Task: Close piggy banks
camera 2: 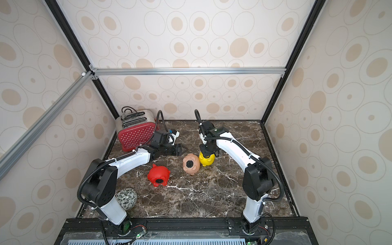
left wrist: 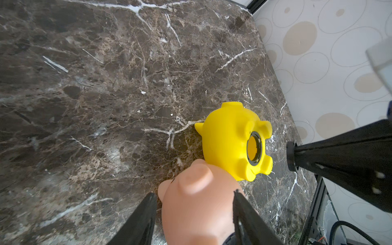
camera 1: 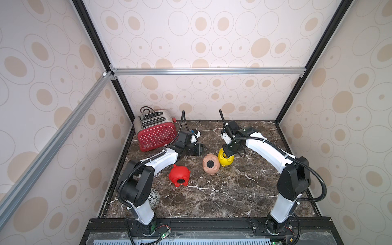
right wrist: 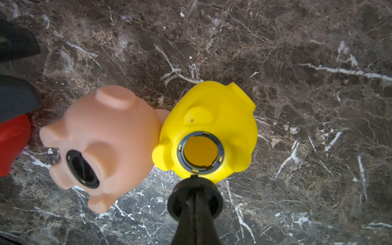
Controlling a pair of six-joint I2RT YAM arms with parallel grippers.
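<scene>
A yellow piggy bank (right wrist: 241, 118) lies with its round hole uncovered. My right gripper holds a black round plug in its closed fingers just beside that hole. The pink piggy bank (right wrist: 118, 122) touches the yellow one and has a black plug in its hole. The red piggy bank (camera 1: 179, 173) lies at the left front with a dark round spot underneath its snout area. My left gripper is above and left of the pink bank, fingers apart with nothing held.
A red toaster (camera 1: 157, 136) stands at the back left. A speckled round object (camera 2: 126, 199) sits at the front left, partly behind the left arm. The front middle and back middle of the marble counter (camera 1: 212, 200) are clear.
</scene>
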